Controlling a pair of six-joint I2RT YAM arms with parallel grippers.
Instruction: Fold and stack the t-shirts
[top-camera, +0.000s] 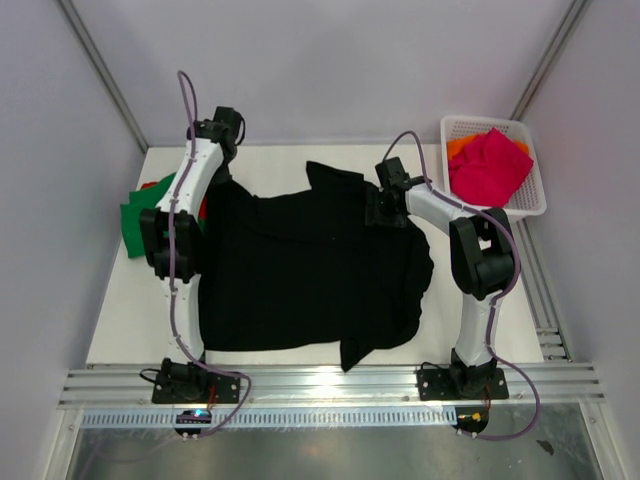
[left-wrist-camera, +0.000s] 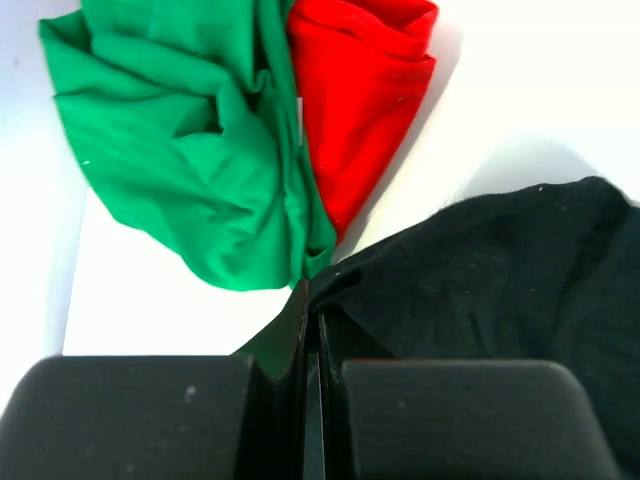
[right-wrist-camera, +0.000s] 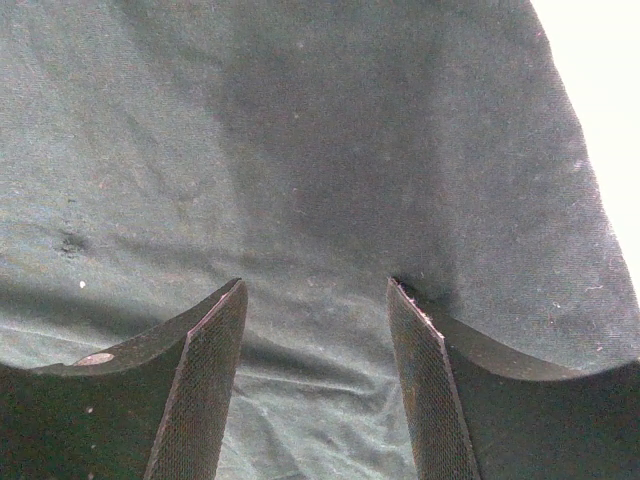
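A black T-shirt (top-camera: 300, 280) lies spread across the middle of the table. My left gripper is shut on the cloth at its upper-left part, raised toward the back in the top view; a ridge of fabric runs into the fingertips. Over the shirt's upper right, my right gripper stands open, with flat black cloth (right-wrist-camera: 300, 150) beneath and between its fingers. Folded green (left-wrist-camera: 170, 150) and red (left-wrist-camera: 360, 100) shirts lie at the left edge beside the black one.
A white basket (top-camera: 535, 190) holding pink (top-camera: 490, 165) and orange cloths stands at the back right. Bare white table (top-camera: 270, 165) shows along the back and front-left. Walls close in the sides and back.
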